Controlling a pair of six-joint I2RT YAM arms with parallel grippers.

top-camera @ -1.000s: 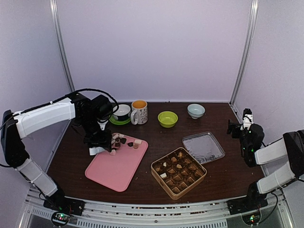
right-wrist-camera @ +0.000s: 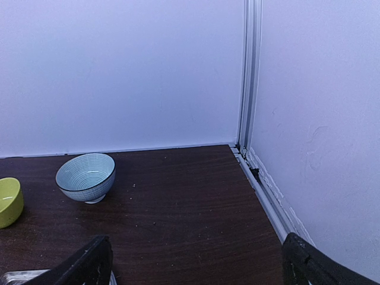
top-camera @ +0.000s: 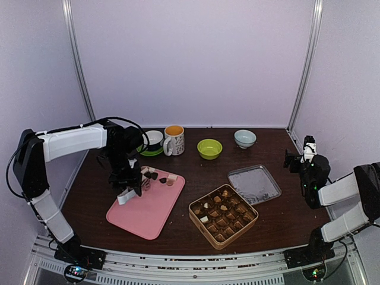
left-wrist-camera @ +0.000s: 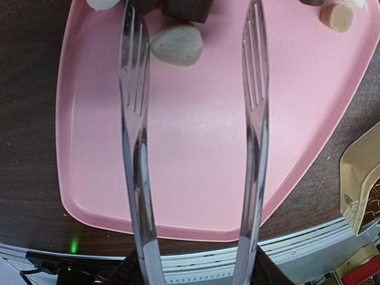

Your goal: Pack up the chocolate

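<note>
My left gripper, holding a pair of metal tongs with slotted ends, is over the pink tray (top-camera: 139,219). Between and under the tongs lie a pale chocolate piece (left-wrist-camera: 177,44) and a dark square chocolate (left-wrist-camera: 187,7); a beige round piece (left-wrist-camera: 336,18) lies to their right. The gold chocolate box (top-camera: 236,231), partly filled with pieces, sits right of the tray. My right gripper (top-camera: 287,160) hangs at the right side, open and empty, facing the back wall in its wrist view.
A clear plastic lid (top-camera: 254,181) lies behind the box. At the back stand a mug (top-camera: 177,139), green bowl (top-camera: 209,151), pale blue bowl (right-wrist-camera: 84,178) and stacked dishes (top-camera: 151,148). The table's right rear is clear.
My left arm and gripper have moved slightly rightward and toward the front over the tray. The right arm has not moved.
</note>
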